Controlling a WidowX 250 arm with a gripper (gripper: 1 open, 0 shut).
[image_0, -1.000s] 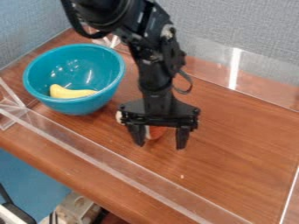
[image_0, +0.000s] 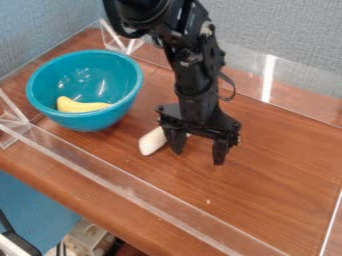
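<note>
A black robot arm reaches down from the top, its gripper (image_0: 199, 138) open low over the wooden tabletop, right of a white cylindrical object (image_0: 152, 142). That object lies on the wood, partly behind the gripper. To the left, a teal bowl (image_0: 118, 111) holds a yellow elongated item (image_0: 82, 105).
The wooden table (image_0: 254, 190) is bordered by clear walls, with free room to the right and front of the gripper. A blue surface and some hardware lie below the table at the lower left.
The gripper has moved a little to the right and shifted in height, uncovering more of the white object, which now lies at a different angle, slightly left of the fingers.
</note>
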